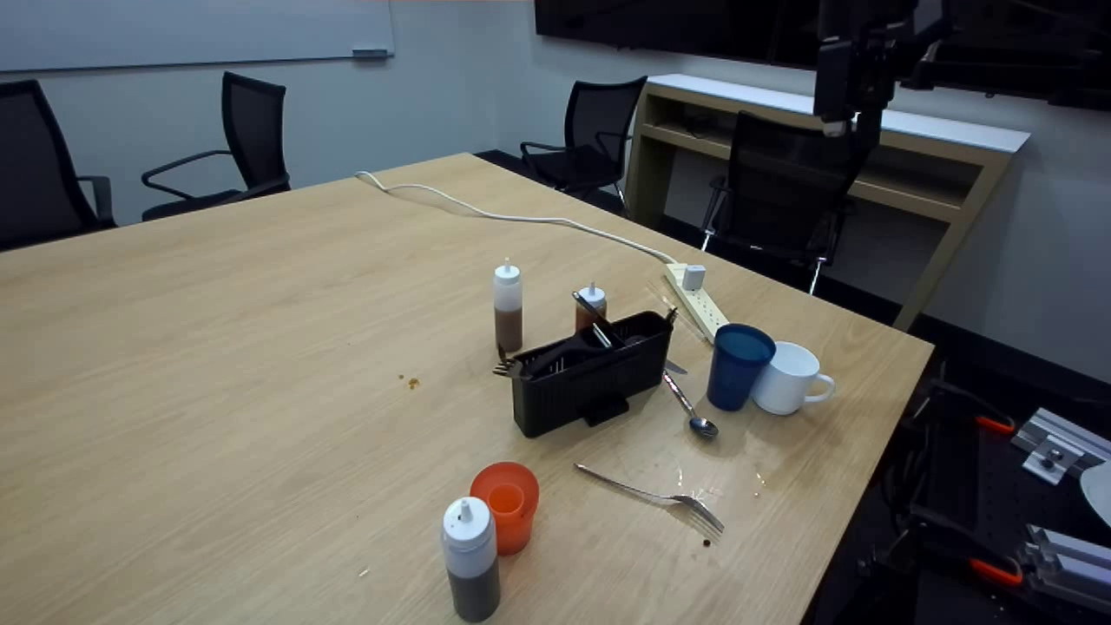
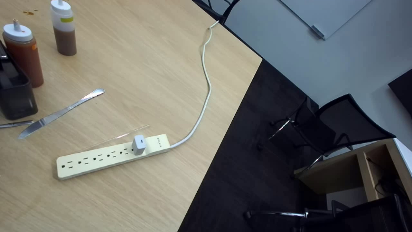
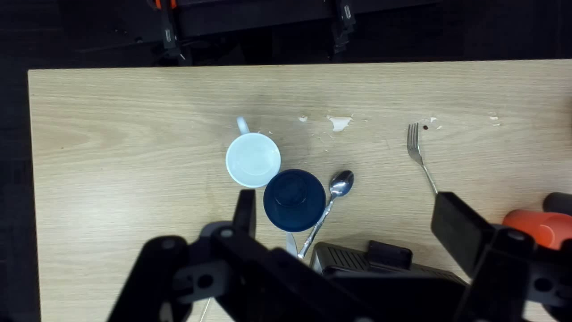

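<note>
Wide apart, the fingers of my gripper stand open over the table in the wrist view, with nothing held between them. It hangs high above the tabletop, dark at the upper right of exterior view 1. Below lie a white mug [image 1: 788,378] and a dark blue cup [image 1: 739,366], close together near the table edge. A spoon [image 1: 687,406] and a knife [image 2: 61,113] lie by the black utensil caddy [image 1: 594,380], which holds several utensils. The fork [image 1: 656,494] rests apart on bare table. An orange cup [image 1: 507,503] stands toward the front.
One squeeze bottle [image 1: 470,562] stands by the orange cup; two more, a brown-filled bottle [image 2: 64,31] and a red-orange bottle [image 2: 25,56], are behind the caddy. A power strip [image 2: 112,156] trails a white cable. The table's left half is mostly clear in exterior view 1.
</note>
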